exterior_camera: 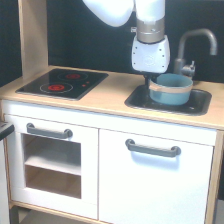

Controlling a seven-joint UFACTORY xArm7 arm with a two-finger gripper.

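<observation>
A blue pot (172,96) with a tan rim stands upright in the dark sink (135,99) at the right of the toy kitchen. My gripper (150,79), at the lower end of the white arm (150,50), hangs at the pot's left rear side. Its fingers are small and dark here, so their opening does not show. Whether they touch the pot or its handle cannot be made out.
The grey faucet (183,48) rises behind the pot and arches to the right. On the left lies a black stovetop (63,84) with red rings. Bare wooden counter (112,92) separates stove and sink. Below are an open-fronted oven (52,130) and a white cabinet door (150,180).
</observation>
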